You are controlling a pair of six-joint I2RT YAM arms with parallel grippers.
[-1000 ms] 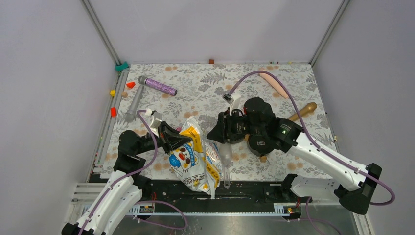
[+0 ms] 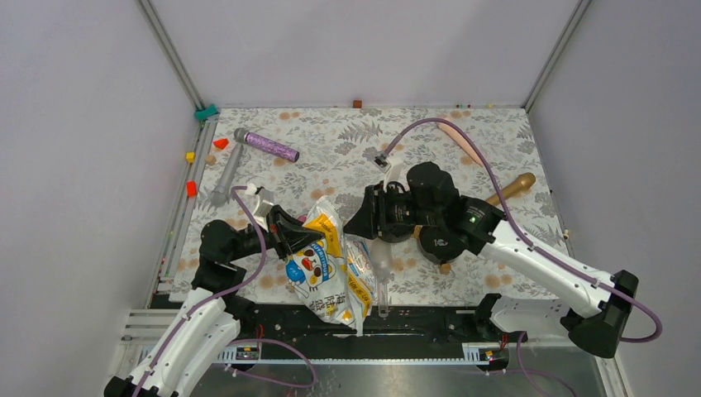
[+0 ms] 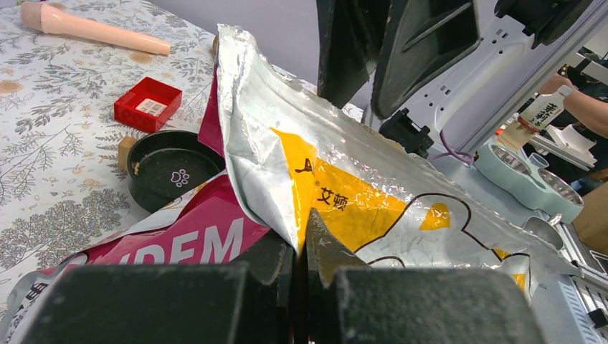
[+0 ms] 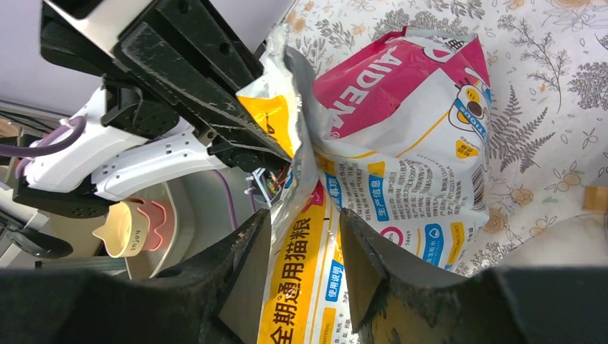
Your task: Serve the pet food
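A white, yellow and pink pet food bag (image 2: 318,277) lies crumpled near the front middle. My left gripper is shut on its foil top edge (image 3: 244,122). Just to the right, my right gripper hangs part open, fingers pointing at that raised edge, with no clear hold visible. A black bowl with a paw print (image 3: 172,172) sits to the right of the bag; in the top view dark bowls are partly hidden under the right arm.
A red square box (image 3: 147,104), a peach stick (image 3: 100,32), a gold stick (image 2: 517,186) and a purple tube (image 2: 269,145) lie around the table. The back middle is clear.
My right arm has shifted slightly, its gripper a little to the left. The left arm and bag look unchanged.
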